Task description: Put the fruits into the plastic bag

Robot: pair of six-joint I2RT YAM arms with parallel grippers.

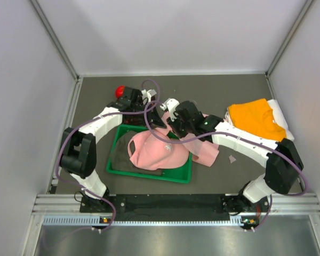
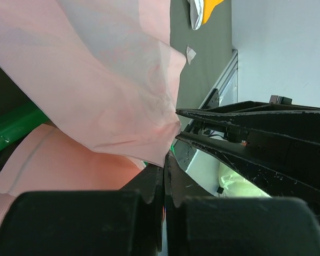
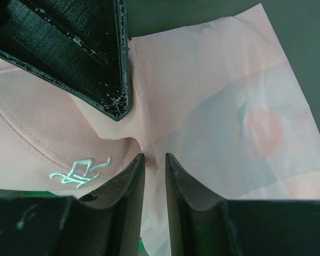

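Observation:
A translucent pink plastic bag (image 1: 205, 154) (image 2: 96, 69) (image 3: 218, 96) lies bunched at the green basket's right side. My left gripper (image 1: 160, 125) is shut at the bag's edge, with thin pink material at its fingertips. Close beside it, my right gripper (image 1: 172, 120) is over the bag, its fingers part open around a fold. A pink cap (image 1: 154, 152) with stitched lettering lies in the basket. A red fruit (image 1: 119, 90) sits behind the left arm; other fruit there is mostly hidden.
The green basket (image 1: 149, 178) also holds dark grey cloth (image 1: 122, 158). Orange and white cloths (image 1: 256, 120) lie at the right. Small scrap (image 1: 232, 158) lies on the mat. The back of the mat is fairly clear.

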